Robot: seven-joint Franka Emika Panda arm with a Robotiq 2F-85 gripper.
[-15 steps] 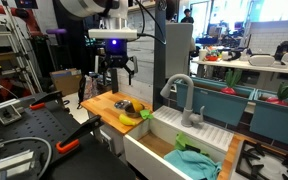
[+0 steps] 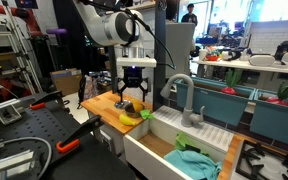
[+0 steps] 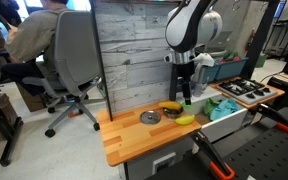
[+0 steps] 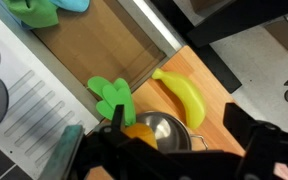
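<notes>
My gripper stands open above the wooden counter, its two dark fingers apart with nothing between them. Below it in the wrist view is a metal pot [image 4: 170,131] with an orange item [image 4: 139,131] in or over it; the left finger partly covers both. A yellow banana [image 4: 187,97] lies beside the pot on the wood. On the pot's other side, a green toy-like item [image 4: 112,97] sits near the sink edge. In exterior view 2, a round metal lid [image 3: 150,117] lies flat to the left of the pot [image 3: 174,113].
The sink basin [image 2: 159,143] borders the counter and holds a teal cloth [image 2: 192,164]. A grey faucet [image 2: 188,95] rises behind it. A stove [image 2: 268,160] is farther right. Bare wood [image 3: 124,140] lies at the counter's near left.
Over the last second my gripper has come lower and moved right in exterior view 1, closer to the pot. The objects on the counter have not visibly moved.
</notes>
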